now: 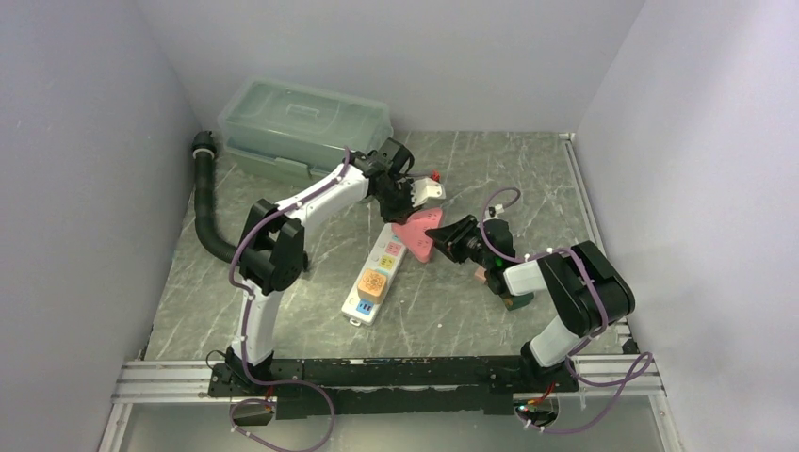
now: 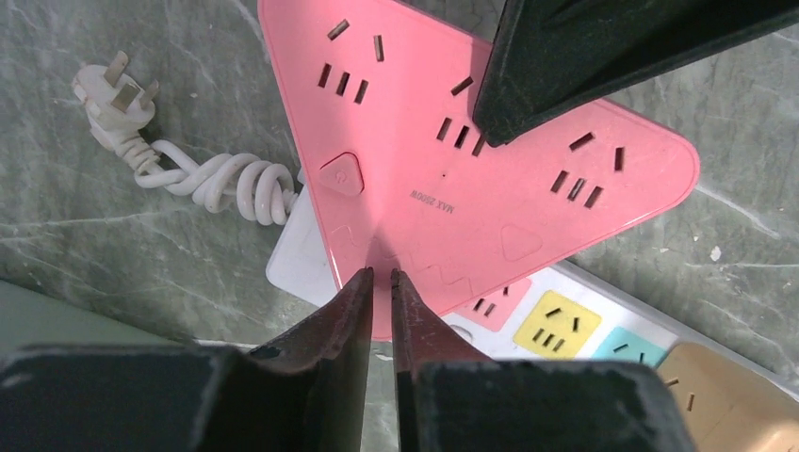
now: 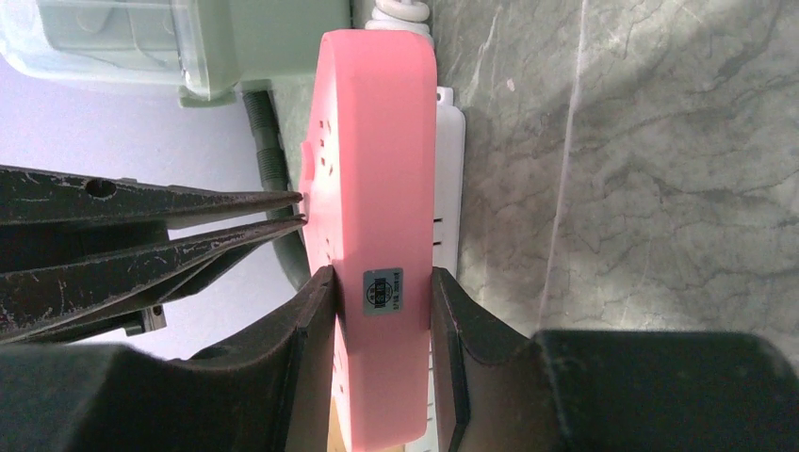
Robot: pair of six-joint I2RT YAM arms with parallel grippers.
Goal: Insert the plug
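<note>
A pink triangular socket block (image 2: 424, 169) stands over the far end of the white power strip (image 1: 387, 251). Its slotted face and a small button show in the left wrist view. My left gripper has its fingertips nearly together, close against that face, and nothing shows gripped between them. One finger (image 2: 513, 104) of my right gripper crosses the face. In the right wrist view its two fingers straddle the block's thickness, touching or nearly so; which I cannot tell. The block's underside is hidden.
A coiled white cord with a plug (image 2: 121, 99) lies beyond the strip's end. An orange adapter (image 1: 372, 285) sits on the strip. A green lidded box (image 1: 303, 122) stands at the back left. Bare table (image 1: 546, 188) shows at right.
</note>
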